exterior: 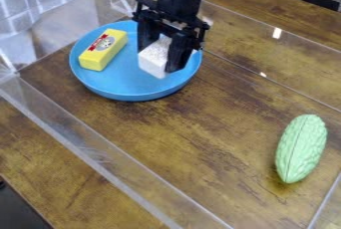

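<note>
A blue plate (132,82) sits at the upper left of the wooden table. My black gripper (166,40) is over its back right part, shut on a white block (163,58), which is partly hidden by the fingers. A yellow box (104,49) with a label rests on the left side of the plate. A pale green bitter melon (301,146) lies apart at the lower right.
The wooden table (200,153) is clear in the middle. A clear plastic edge runs along the left side.
</note>
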